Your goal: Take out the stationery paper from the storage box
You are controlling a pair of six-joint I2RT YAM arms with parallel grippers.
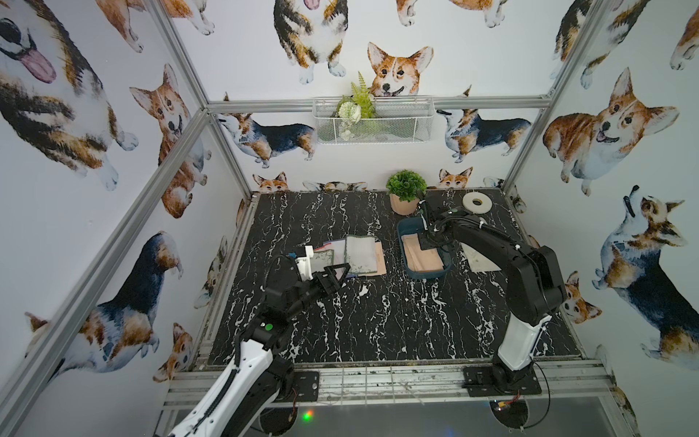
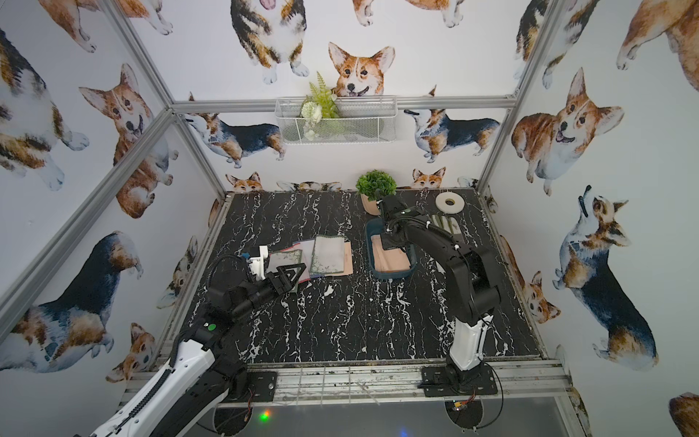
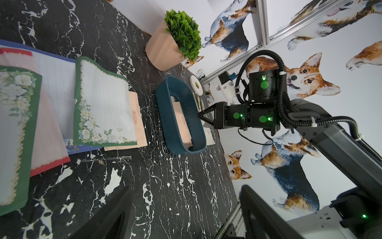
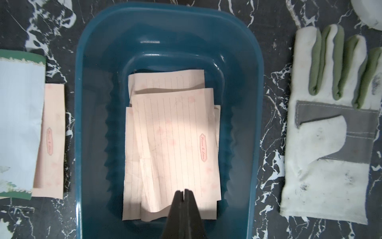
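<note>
A dark teal storage box (image 4: 248, 55) holds several pink lined sheets of stationery paper (image 4: 173, 139). My right gripper is over the box, shut with nothing seen between its fingers, in front of the papers in the right wrist view. My left gripper (image 1: 336, 271) stands open at the left, near a spread of stationery sheets (image 3: 103, 103) with green, red, blue and pink edges that lie on the table beside the box.
A potted plant (image 1: 404, 185) stands behind the box. A white-and-green glove (image 4: 322, 183) lies right of it, and a white roll (image 1: 477, 196) at the back right. The front of the dark marble table (image 1: 393, 327) is clear.
</note>
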